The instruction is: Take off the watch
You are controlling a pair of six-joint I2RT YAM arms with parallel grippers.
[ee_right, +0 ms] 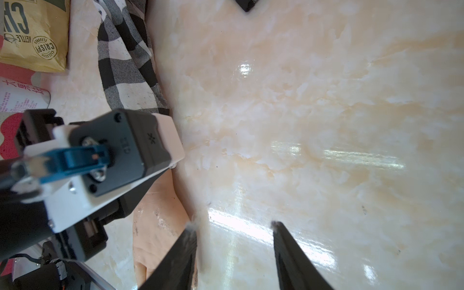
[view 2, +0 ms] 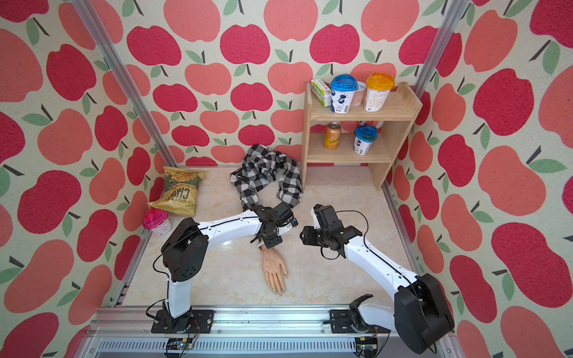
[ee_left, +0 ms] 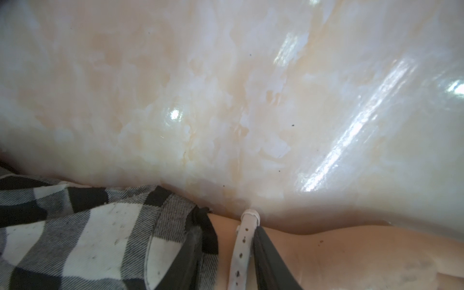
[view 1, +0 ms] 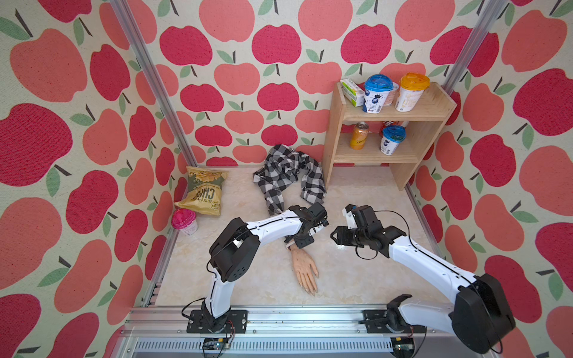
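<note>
The watch shows only as its white, perforated strap (ee_left: 243, 249), which runs across the wrist of the model hand (ee_left: 333, 256) just beyond the plaid cuff (ee_left: 166, 241). My left gripper is part open above the wrist; the strap appears between its fingers, nearer the right one. Whether they touch it I cannot tell. In the top left view this arm covers the watch, leaving the hand (view 1: 303, 269) visible in front. My right gripper stands open to the right of the hand, over bare table, nothing between its fingers.
The left gripper's body (ee_right: 140, 145) blocks the right wrist view of the watch. A chips bag (view 1: 204, 191) and pink-lidded cup (view 1: 185, 220) stand left. The wooden shelf (view 1: 391, 116) rises at the back right. Table around the hand's front is clear.
</note>
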